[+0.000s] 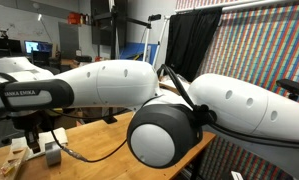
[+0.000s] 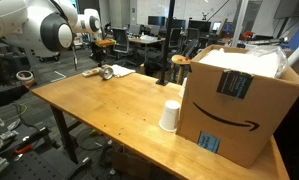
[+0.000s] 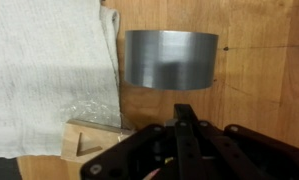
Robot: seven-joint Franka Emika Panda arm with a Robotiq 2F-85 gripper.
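Note:
A grey cylindrical object [image 3: 170, 60], like a roll of tape, lies on the wooden table just beyond my gripper in the wrist view. My gripper's black fingers are together, with nothing seen between them. A white cloth [image 3: 49, 65] is spread to the left. Below it sits a pale wooden block [image 3: 92, 140] with clear crinkled plastic at its top edge. The grey cylinder [image 2: 107, 72] and the cloth [image 2: 123, 70] also show at the table's far end in exterior view 2.
A large cardboard box [image 2: 226, 112] stands at the table's near right, beside a white cup [image 2: 170, 116]. A black pole is by the far edge. Bare table [image 2: 109, 105] lies between these and the cloth.

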